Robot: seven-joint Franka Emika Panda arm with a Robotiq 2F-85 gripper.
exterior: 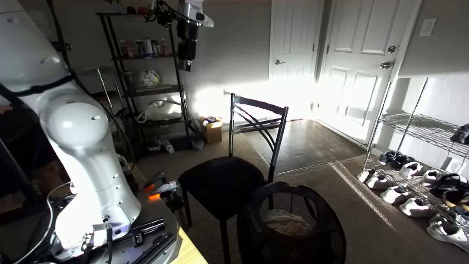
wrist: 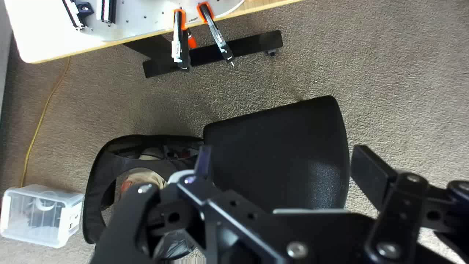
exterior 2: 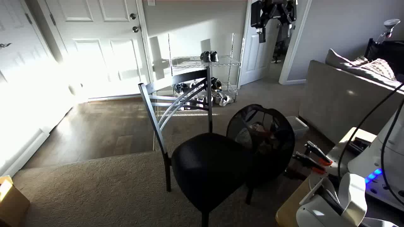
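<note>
High above the floor, my gripper is open, its two black fingers wide apart with only empty space between them. Beneath it in the wrist view is the black seat of a chair (wrist: 277,149). Beside the chair, a black mesh hamper (exterior 2: 278,151) holds crumpled cloth (exterior: 288,223); in the wrist view my gripper's left side hides part of this hamper (wrist: 94,193). The chair (exterior: 224,182) stands upright and empty, its back toward the doors. In exterior view 1 the gripper (exterior: 187,63) hangs near the top, seen from the side.
Two orange-tipped clamps (wrist: 217,37) jut from the table edge (wrist: 110,42). A clear plastic bin (wrist: 39,215) sits on the carpet past the hamper. A dark shelf unit (exterior: 145,91) and a wire shoe rack (exterior: 415,123) stand farther off. Carpet right of the chair is bare.
</note>
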